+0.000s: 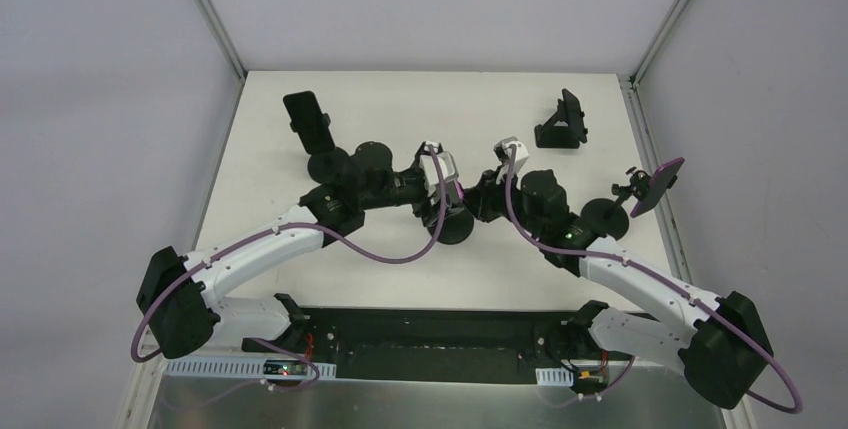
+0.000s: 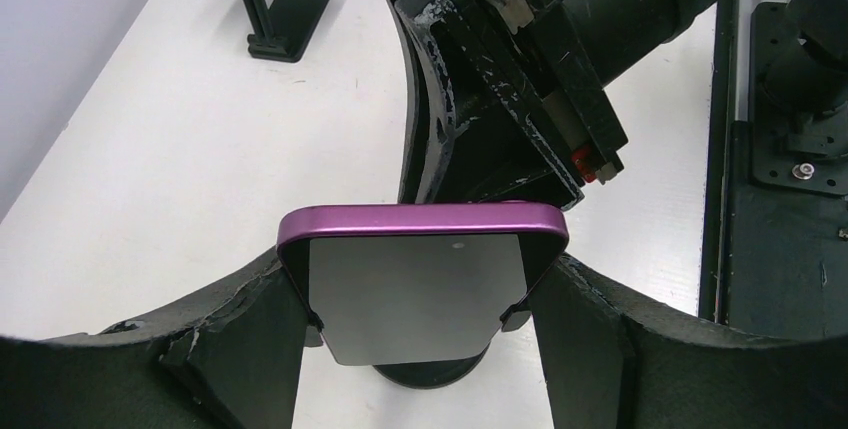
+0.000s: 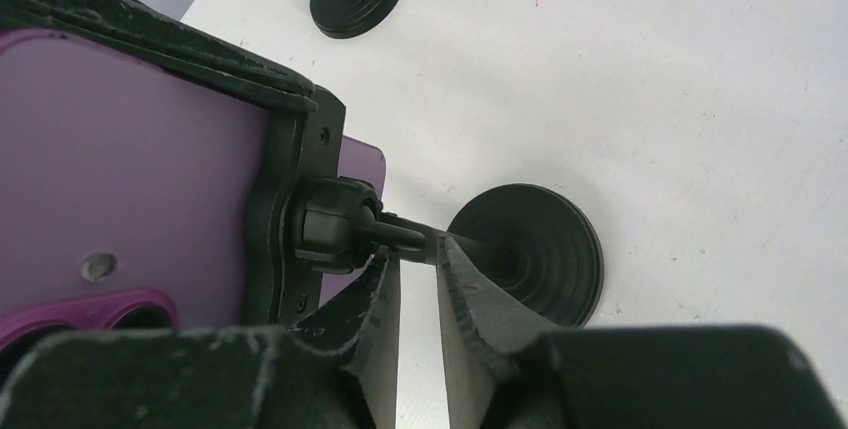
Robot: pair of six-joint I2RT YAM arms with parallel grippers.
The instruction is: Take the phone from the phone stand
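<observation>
A purple phone (image 2: 420,216) sits between the fingers of my left gripper in the left wrist view, gripped at both sides. It stands over a round black stand base (image 3: 540,289), centred on the table in the top view. In the right wrist view my right gripper is at the stand's arm beside the holder, its fingertips a small gap apart; whether they touch the arm I cannot tell. The phone's purple back (image 3: 120,169) fills the left of that view.
Other stands hold a black phone (image 1: 307,121) at back left and a purple phone (image 1: 657,186) at right. A black angled stand (image 1: 560,134) is at back right. The table (image 1: 440,99) is clear at the back middle.
</observation>
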